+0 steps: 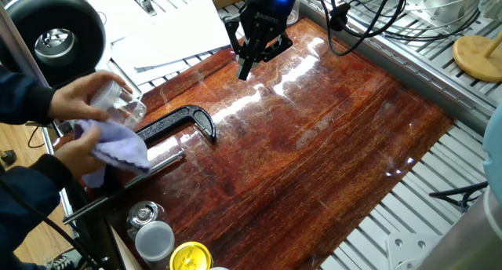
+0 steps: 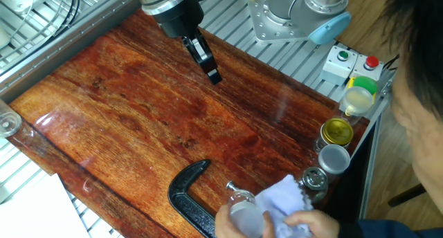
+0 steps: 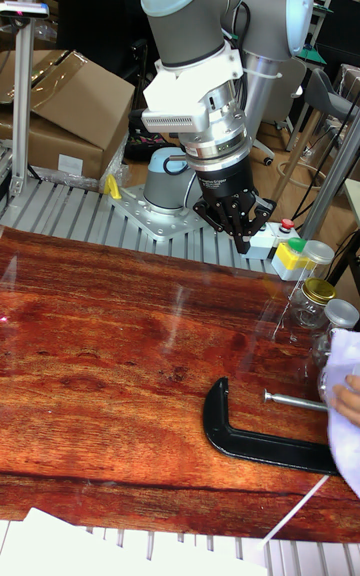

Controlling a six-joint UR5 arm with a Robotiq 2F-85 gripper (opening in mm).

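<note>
My gripper (image 1: 245, 71) hangs above the far part of the wooden board, pointing down, its fingers drawn together and nothing visible between them. In the second exterior view the gripper (image 2: 216, 78) is clear of everything on the board. A person's hands hold a clear jar (image 1: 125, 107) and a lilac cloth (image 1: 121, 144) at the board's left side. Several lidded jars stand at the near edge, among them one with a yellow lid (image 1: 190, 257) and one with a white lid (image 1: 154, 241).
A black C-clamp (image 1: 176, 122) with its metal screw sits at the board's edge near the hands. White papers (image 1: 169, 38) lie behind the board. The middle and right of the wooden board (image 1: 314, 160) are bare. A control box with buttons (image 2: 340, 61) stands beside it.
</note>
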